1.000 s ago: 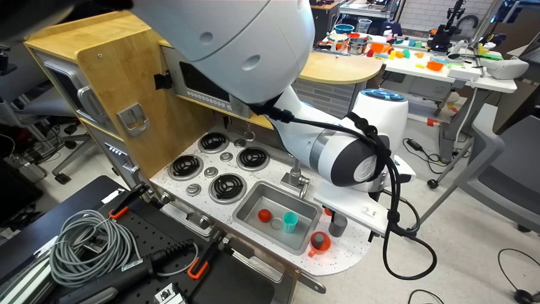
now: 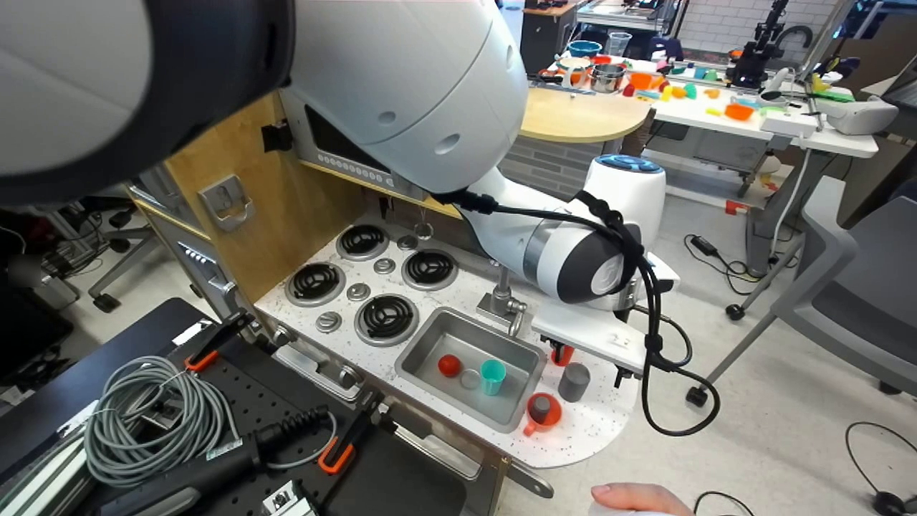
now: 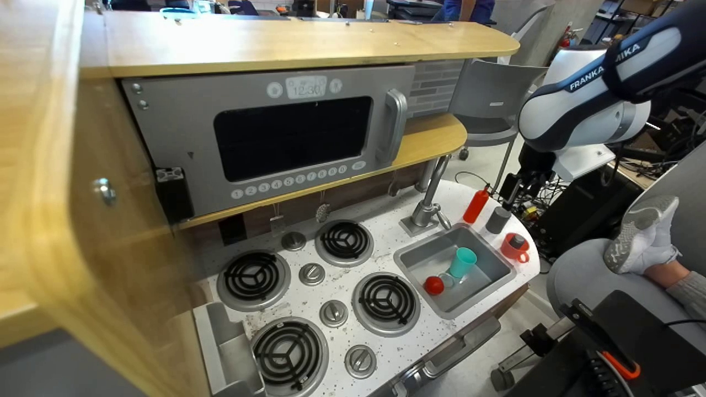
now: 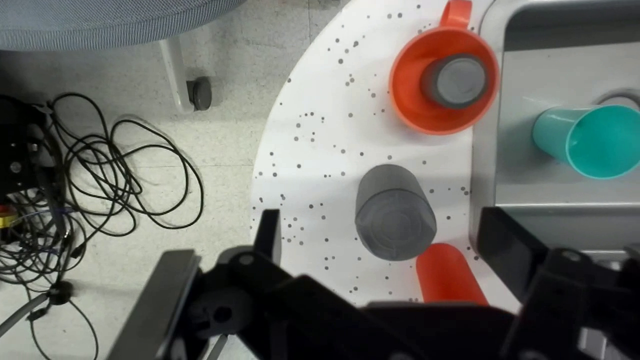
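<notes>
In the wrist view my gripper is spread wide, one of its black fingers [image 4: 507, 246] on the sink side. A dark grey cup [image 4: 393, 225] appears between the fingers and farther off, with clear space on both sides. It stands on the white speckled counter [image 3: 456, 193]. Beside it is a red bottle [image 4: 450, 273], partly hidden by the gripper in the wrist view. An orange mug [image 4: 408, 111] holds a small grey cylindrical thing [image 4: 460, 81]. In the sink [image 3: 488, 281] are a teal cup [image 3: 463, 262] and a red ball-like thing [image 3: 434, 285].
The faucet [image 3: 430, 202] rises behind the sink. Several stove burners [image 3: 385, 303] lie to its left in exterior view 2, below the toy microwave [image 3: 185, 132]. The counter's rounded edge drops to the floor close by. A person's hand [image 2: 640, 497] shows at the bottom.
In exterior view 1 the arm's wrist and hand have shifted slightly left and up, uncovering more counter. A person's hand has come into view at the bottom. Cups and sink contents look unmoved.
</notes>
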